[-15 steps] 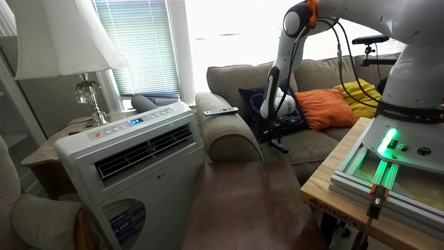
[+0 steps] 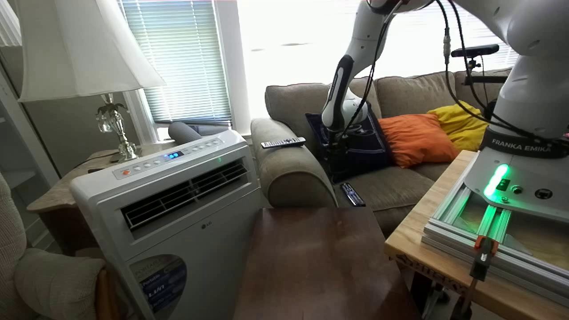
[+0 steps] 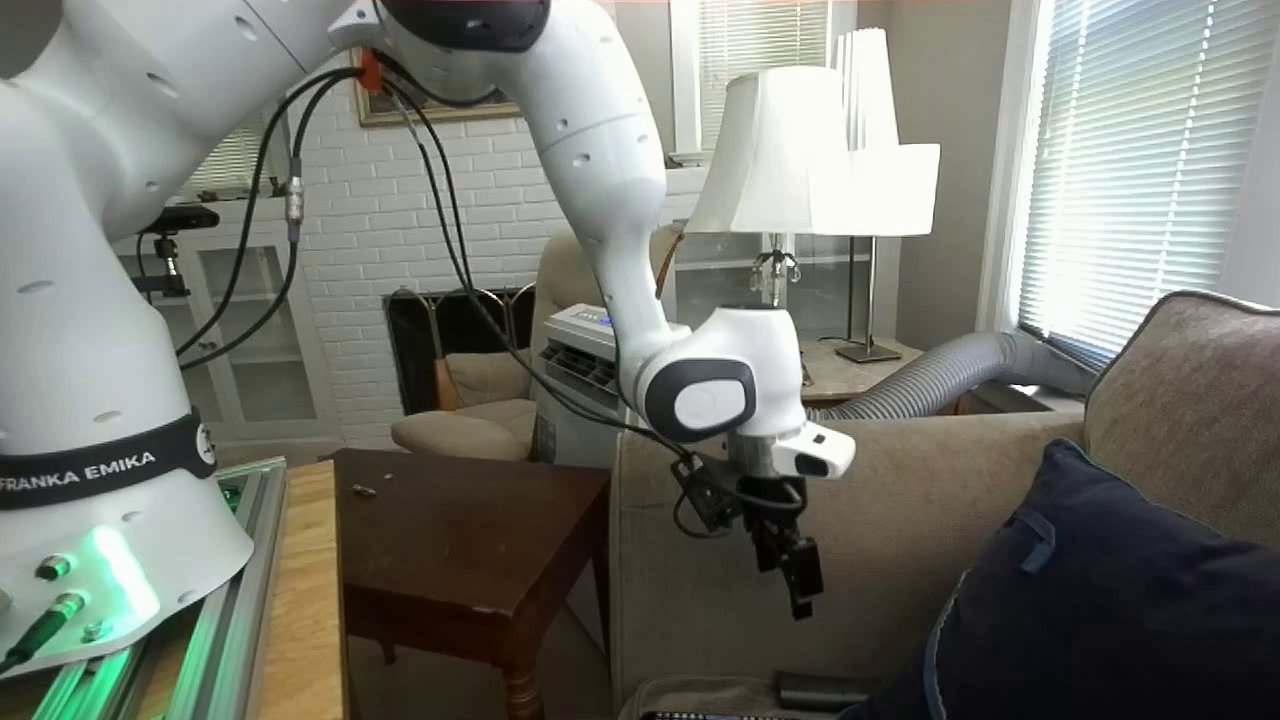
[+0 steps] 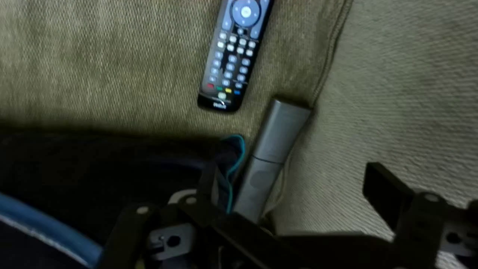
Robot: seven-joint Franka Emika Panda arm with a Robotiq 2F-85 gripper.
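Observation:
My gripper is open above the corner of the couch seat, with no object held between its fingers. In exterior view 2 the gripper [image 3: 801, 588] points downward beside the couch arm. A dark remote with many buttons [image 4: 233, 53] lies on the seat cushion, ahead of the fingers in the wrist view; exterior view 1 shows this remote [image 2: 352, 194] near the seat's front. Closer to the fingers, a slim grey object [image 4: 273, 139] rests along the crease between seat and couch arm. Its lower end is hidden behind the gripper.
A navy pillow [image 3: 1104, 588] stands close to the gripper on the seat. Another remote [image 2: 283, 142] lies on top of the couch arm [image 2: 298, 173]. The brown table [image 2: 325, 256] is in front of the couch; orange [image 2: 416, 139] and yellow [image 2: 459, 125] pillows sit farther along.
In exterior view 1 my gripper has moved left and farther back, toward the navy pillow, and now hangs more steeply. The seat remote now shows clear of the gripper.

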